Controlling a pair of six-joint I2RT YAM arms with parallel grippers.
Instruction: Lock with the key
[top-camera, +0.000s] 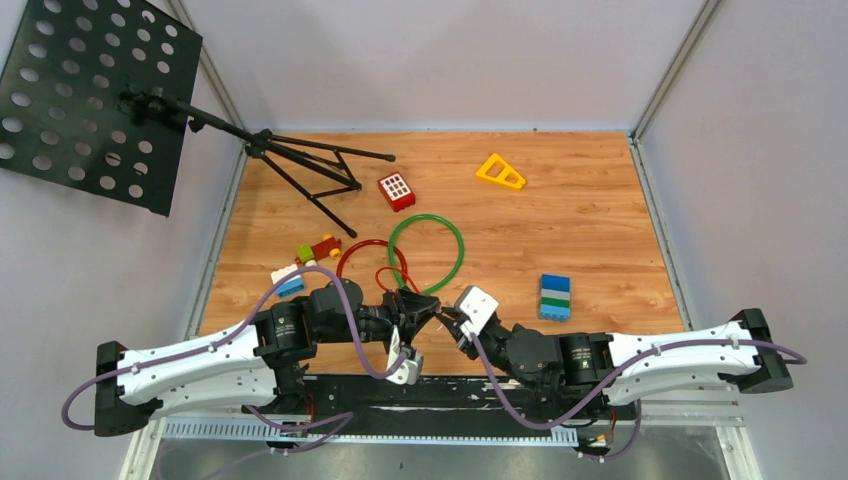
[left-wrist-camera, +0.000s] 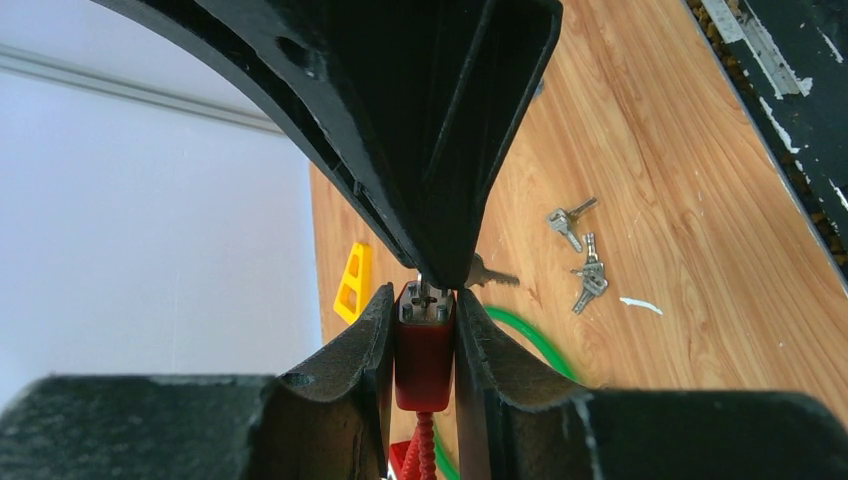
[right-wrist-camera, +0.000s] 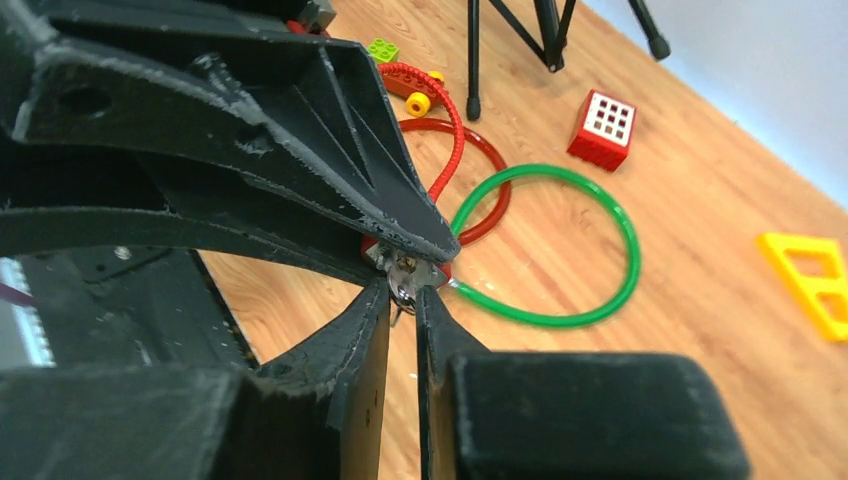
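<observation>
A red lock (left-wrist-camera: 424, 368) with a red braided cable stands upright in the left wrist view, and my left gripper is shut on its body. Its silver end faces the right gripper's black fingers (left-wrist-camera: 450, 230). In the right wrist view, a silver key head (right-wrist-camera: 403, 290) shows at that end, right at the tips of my right gripper. The right fingers stand slightly apart, wood visible through the gap. How deep the key sits is hidden. In the top view both grippers meet low in the middle.
Loose keys (left-wrist-camera: 592, 275) lie on the wooden table. Green ring (top-camera: 460, 250), red block (top-camera: 397, 191), yellow triangle (top-camera: 500, 172) and blue block stack (top-camera: 555, 298) are spread around. A black stand (top-camera: 270, 145) occupies the back left. The right rear is clear except for the yellow triangle.
</observation>
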